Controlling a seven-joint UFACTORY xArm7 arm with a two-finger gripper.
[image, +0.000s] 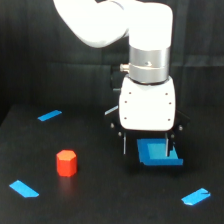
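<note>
My gripper (146, 151) hangs upright at the centre right, its two thin fingers spread wide apart. Nothing shows held between them. A blue square item (155, 160), perhaps a shallow tray or box, lies on the dark table below the hand and slightly to its right. One finger overlaps it in this view; whether they touch, I cannot tell. To the left stands a small red-orange block (67, 163) with a hexagonal outline, well clear of the gripper.
Flat blue strips lie on the table: one at the back left (50, 115), another at the front left (24, 189), and a third at the front right (196, 197). Bare table (105, 195) spreads across the front middle. A dark curtain hangs behind.
</note>
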